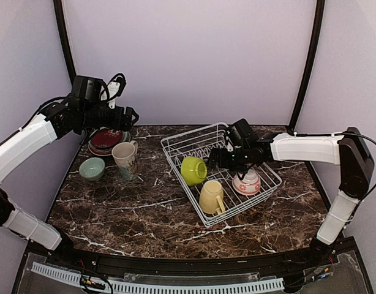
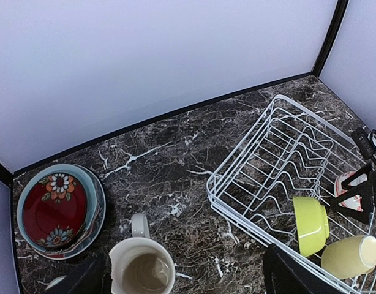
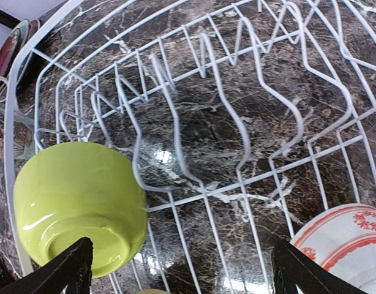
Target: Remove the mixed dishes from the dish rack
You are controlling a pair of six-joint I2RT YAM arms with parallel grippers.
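Observation:
The white wire rack [image 1: 169, 147] holds a lime-green bowl [image 1: 193, 171] on its side, a cream mug [image 1: 211, 197] and a white bowl with red pattern [image 1: 246, 184]. My right gripper [image 1: 223, 158] is open above the rack, right of the lime-green bowl, with nothing in it; the right wrist view shows the lime-green bowl [image 3: 78, 196] and white bowl [image 3: 338, 239] at either side. My left gripper [image 1: 124, 116] stands open above the left side, over a stack of plates [image 1: 102, 141], a patterned mug [image 1: 125, 160] and a pale green bowl [image 1: 92, 169].
The marble counter [image 1: 133, 214] is clear at front left and between the left-hand dishes and the rack. Walls enclose the back and both sides.

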